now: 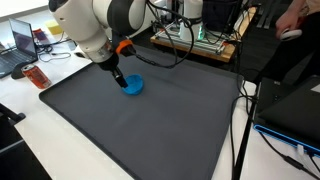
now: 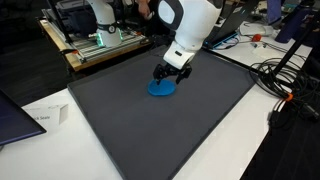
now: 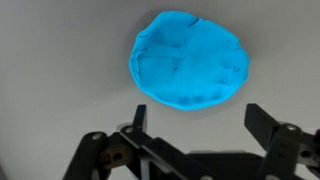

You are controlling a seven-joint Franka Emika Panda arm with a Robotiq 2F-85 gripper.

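A flattened round lump of blue modelling clay lies alone on the dark grey board (image 1: 140, 130). In the first exterior view the blue thing (image 1: 132, 85) is just right of my gripper (image 1: 120, 80). The second exterior view has the blue thing (image 2: 161, 87) on the board below my gripper (image 2: 172, 75). My gripper is open in the wrist view, its two dark fingers wide apart, with nothing between them. Beyond the fingertips, the blue thing shows whole.
A red can (image 1: 37, 77) and a laptop (image 1: 25, 40) stand off the board at the far left. Black cables (image 2: 285, 80) run beside the board. Most of the board's surface is bare.
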